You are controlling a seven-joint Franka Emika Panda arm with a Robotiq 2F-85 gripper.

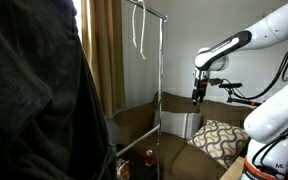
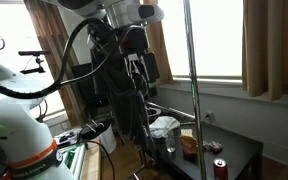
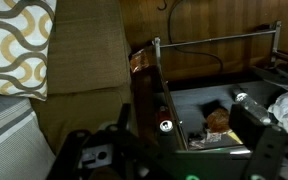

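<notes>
My gripper hangs high in the air, pointing down. In the wrist view its dark fingers stand apart, and only the scene far below shows between them. From the side, the gripper appears small and dark in front of the sofa. The other exterior view shows the white arm close up, with the gripper's details lost in shadow. A red can with a pale top stands on the dark table, well below and apart from the gripper. The same can is seen from above.
A metal rail rises near the arm, with a white rope hanging beside it. A brown sofa carries a patterned cushion. Clear wrap and a brown item lie on the dark table.
</notes>
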